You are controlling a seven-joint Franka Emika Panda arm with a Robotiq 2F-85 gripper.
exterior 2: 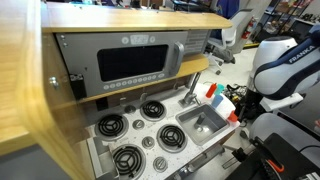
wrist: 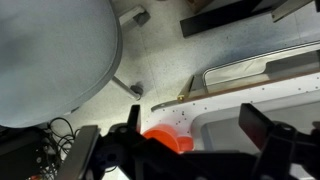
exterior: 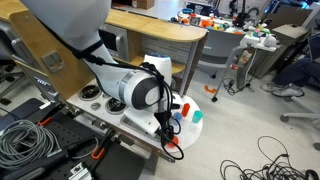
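An orange-red cup (exterior: 173, 141) stands at the front corner of the white counter, by the sink. In exterior view 2 the same cup (exterior 2: 233, 117) shows beside the sink (exterior 2: 204, 121), close to the arm. From above, the wrist view has the cup (wrist: 168, 130) under my open gripper, nearer the left finger (wrist: 121, 140) than the right. The fingers partly hide the cup, and whether they touch it I cannot tell. In exterior view 1 the gripper (exterior: 165, 137) is low beside the cup.
A red cup (exterior: 186, 107) and a cyan cup (exterior: 198, 116) stand farther back on the white side surface. Stove burners (exterior 2: 153, 110) lie on the counter's other side. A grey round seat (wrist: 60, 55) fills the wrist view's upper left.
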